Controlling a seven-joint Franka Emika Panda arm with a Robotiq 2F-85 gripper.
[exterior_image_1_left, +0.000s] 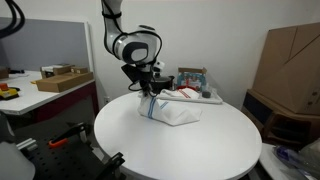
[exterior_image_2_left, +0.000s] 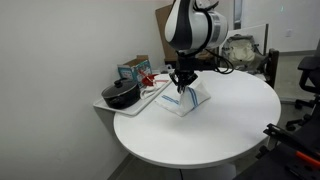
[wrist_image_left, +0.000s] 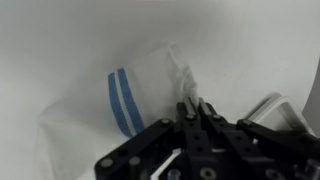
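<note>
A white cloth with blue stripes lies partly on the round white table, one end drawn up into folds. That raised part is pinched by my gripper, shut on the cloth. In the wrist view the cloth spreads to the left of the fingers, with its blue band crossing near them. Exterior view 2 has the gripper just above the table, the cloth hanging and spreading below it.
At the table's back edge is a white tray with several items. A black pot stands on the tray's near end in exterior view 2. The table's front and right are clear.
</note>
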